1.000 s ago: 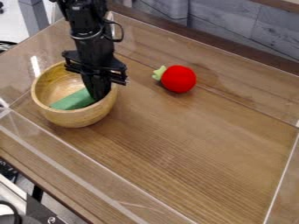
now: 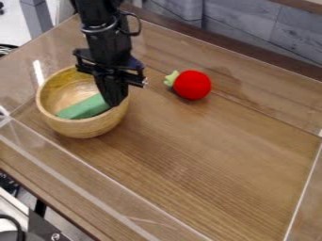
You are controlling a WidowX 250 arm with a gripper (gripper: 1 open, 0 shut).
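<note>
A wooden bowl point(image 2: 60, 117) sits on the left side of the table with a green elongated object point(image 2: 85, 108) lying inside it. My black gripper point(image 2: 116, 92) is just above the bowl's back right part, over the end of the green object. It is shut, and I see nothing held between its fingers, though the tips are small and dark. A red round object with a green top point(image 2: 193, 85) lies to the right of the bowl, apart from it.
The wooden table point(image 2: 214, 169) is clear across its front and right. Its left edge is near the bowl, with cables beyond it at the lower left. A raised wooden edge runs along the back right.
The gripper has risen slightly from down in the bowl. The green object stays in the bowl, and the red object has not visibly moved.
</note>
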